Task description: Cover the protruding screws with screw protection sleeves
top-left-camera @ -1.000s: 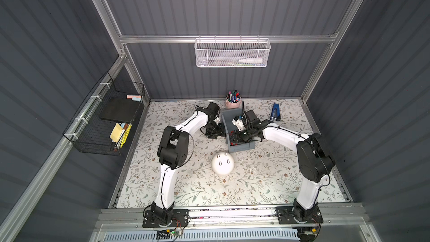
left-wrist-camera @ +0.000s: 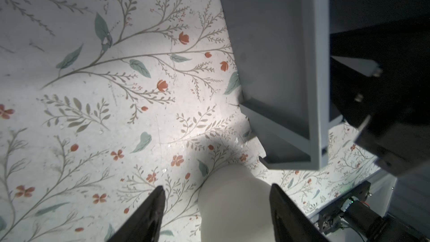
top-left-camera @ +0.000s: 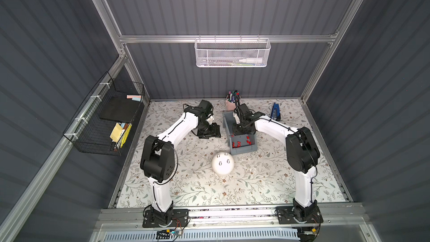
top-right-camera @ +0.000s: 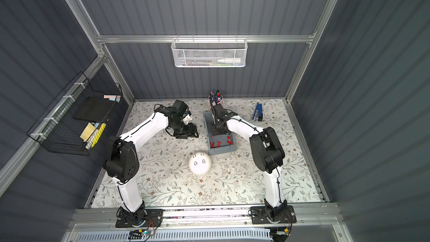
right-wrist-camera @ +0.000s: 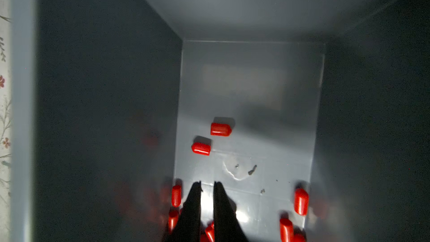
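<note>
A white ball [top-left-camera: 223, 168] stands on the table in front of the bin. Red sleeves [right-wrist-camera: 220, 129] lie scattered on the floor of the grey bin [top-left-camera: 244, 150]. My left gripper is open and empty, left of the bin, with part of the ball [left-wrist-camera: 237, 206] visible below its fingers. Over the bin points my right gripper, its fingertips a narrow gap apart. Bin floor and a bit of red sleeve [right-wrist-camera: 209, 231] show between those fingers; whether that sleeve is held or lying below cannot be told.
Behind the bin stands a pen cup [top-left-camera: 230, 104]. A blue stapler [top-left-camera: 275, 112] lies at the back right. Bin walls [right-wrist-camera: 107, 107] rise close on both sides of my right gripper. The table's front is free around the ball.
My left gripper has drawn back to the left, away from the bin. The right gripper has moved toward the rear of the bin, uncovering front sleeves. The bin has shifted slightly forward and right.
</note>
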